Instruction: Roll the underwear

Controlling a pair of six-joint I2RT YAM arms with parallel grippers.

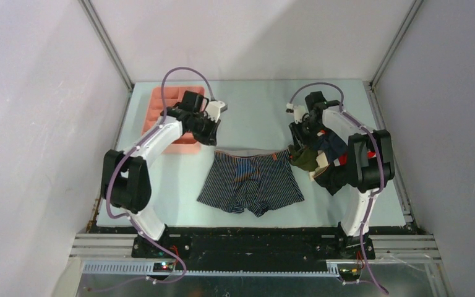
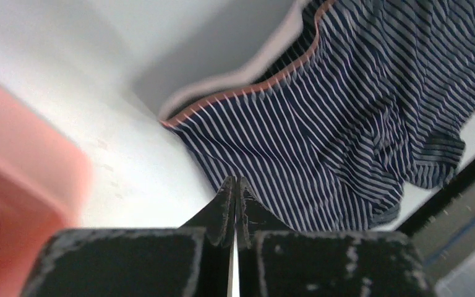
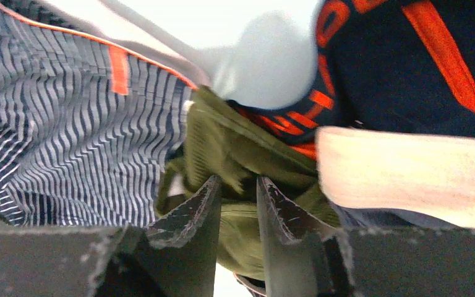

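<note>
Dark striped underwear (image 1: 235,182) lies spread out on the table, waistband at the far side and legs toward the near edge. The left wrist view shows its left half (image 2: 297,142), slightly rumpled at the crotch. Just beyond the waistband's left corner is my left gripper (image 1: 211,143), its fingers (image 2: 227,201) together with nothing visible between them. My right gripper has its fingers apart above an olive garment (image 3: 238,145), to the right of the underwear's right waistband corner. Whether the fingertips touch the olive cloth cannot be told.
A pile of clothes (image 1: 332,176) lies on the right; its olive piece meets the underwear's right corner. A pink compartment tray (image 1: 185,148) stands at the far left under my left arm. White table is clear between the arms and at the front left.
</note>
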